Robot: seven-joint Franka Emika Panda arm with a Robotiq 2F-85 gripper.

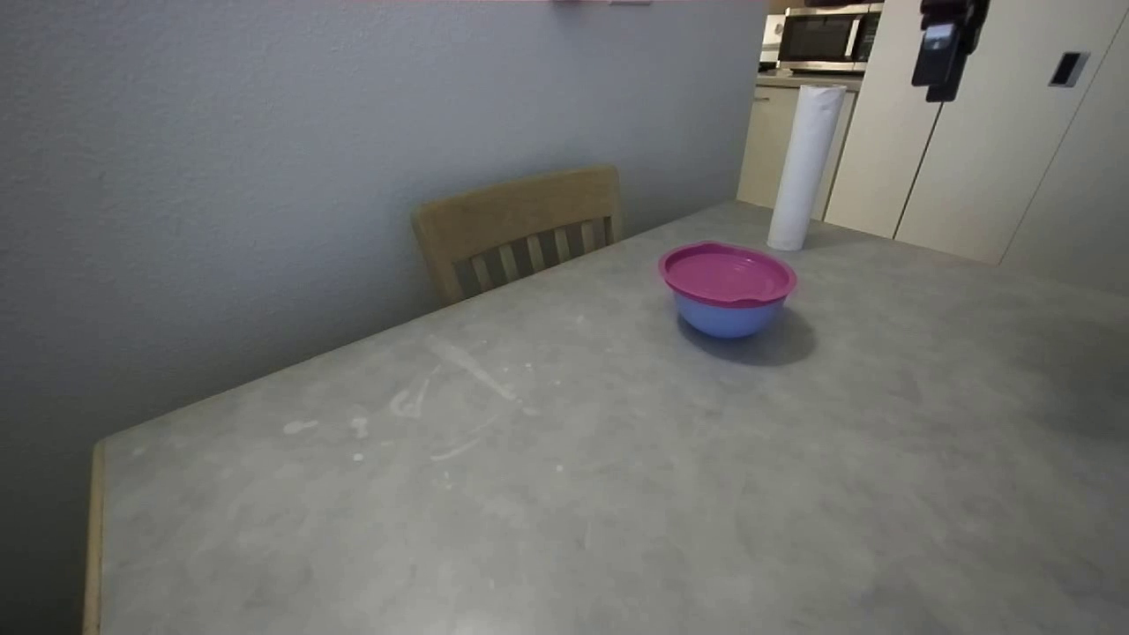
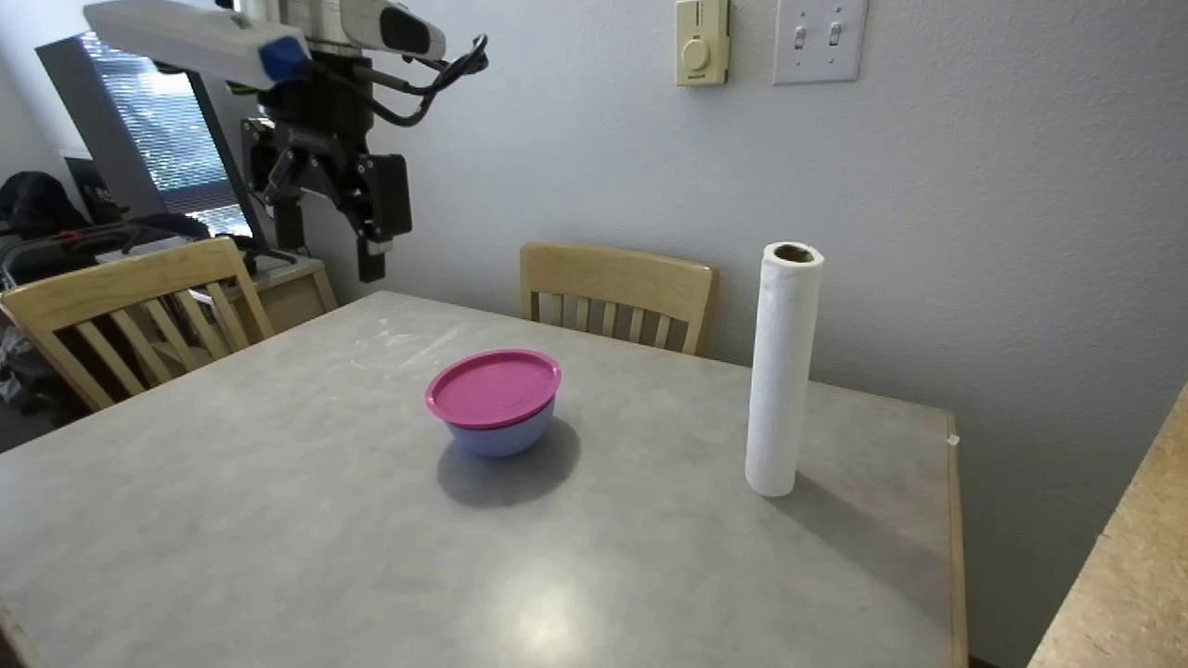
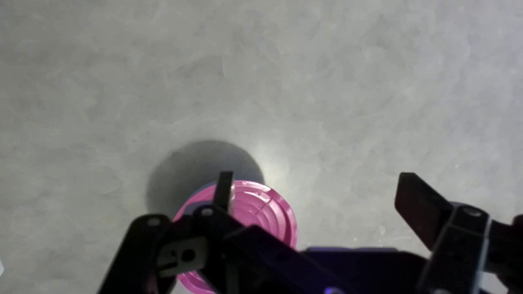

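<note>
A blue bowl (image 2: 501, 434) with a pink lid (image 2: 496, 388) on top stands upright on the grey table. Well above the table, my gripper (image 2: 330, 247) is open and its two fingers are spread wide apart, with nothing held. From the wrist camera, the lid (image 3: 264, 210) appears at the bottom centre, partly hidden behind the left finger (image 3: 224, 191). The gap between the fingers looks onto the lid's edge and bare tabletop. Only a dark finger part (image 1: 937, 58) of the gripper enters exterior view 1, at the top right.
A tall white paper roll (image 2: 782, 373) stands upright near the table's end. Wooden chairs (image 2: 618, 284) line the table's edges, and a wall (image 1: 317, 127) runs along one side. Most of the tabletop (image 1: 593, 508) is bare apart from pale stains.
</note>
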